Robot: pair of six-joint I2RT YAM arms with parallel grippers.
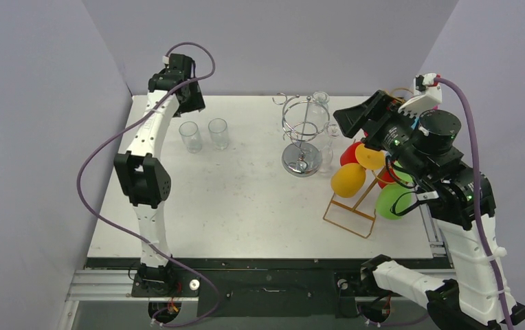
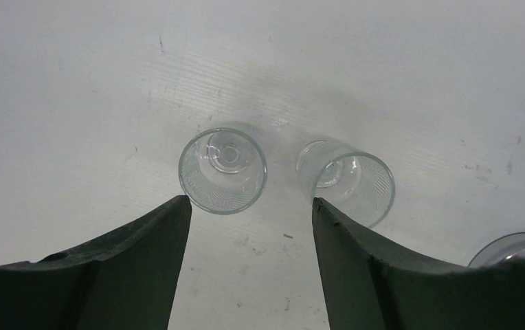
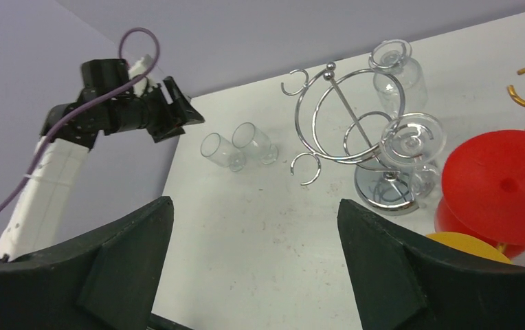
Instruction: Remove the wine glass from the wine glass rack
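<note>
Two clear wine glasses stand upright side by side at the table's back left: the left glass and the right glass. The left wrist view looks down into the left glass and the right glass. Behind them hangs my left gripper, its fingers apart and empty. The chrome wine glass rack carries two more glasses on its right side, a rear glass and a front glass; its left hooks are bare. My right gripper is open, empty, and right of the rack.
A gold metal stand with coloured cups, such as a yellow cup, occupies the right side under my right arm. The table's middle and front left are clear. A wall rises close behind the table.
</note>
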